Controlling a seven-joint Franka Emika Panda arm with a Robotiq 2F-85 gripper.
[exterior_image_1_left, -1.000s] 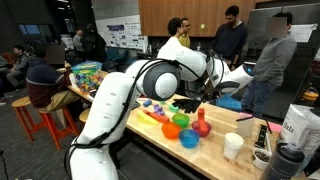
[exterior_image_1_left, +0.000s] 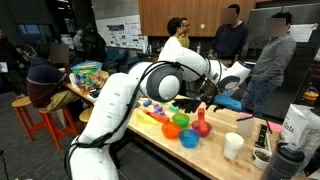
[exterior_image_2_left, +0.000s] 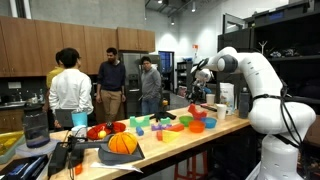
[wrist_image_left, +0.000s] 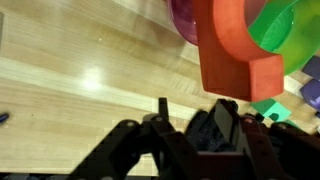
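Note:
A tall red-orange object (wrist_image_left: 235, 50) fills the upper right of the wrist view. It overlaps a pinkish-red bowl (wrist_image_left: 183, 14) and a green bowl (wrist_image_left: 273, 25). My gripper shows along the bottom of that view, its dark fingers apart. Nothing is clearly held between them; the red-orange object lies beyond the tips. From exterior view 1, the red object (exterior_image_1_left: 201, 114) stands at the red bowl (exterior_image_1_left: 203, 129), with the arm's dark end just above and behind. The fingertips are too small to make out there.
Orange (exterior_image_1_left: 170, 130) and blue (exterior_image_1_left: 189, 138) bowls crowd the table near the red one. A white cup (exterior_image_1_left: 233, 146) stands to the right. Dark items (wrist_image_left: 205, 132) lie below the gripper. Bare wood (wrist_image_left: 80, 85) spreads across the wrist view's left. People stand behind the table.

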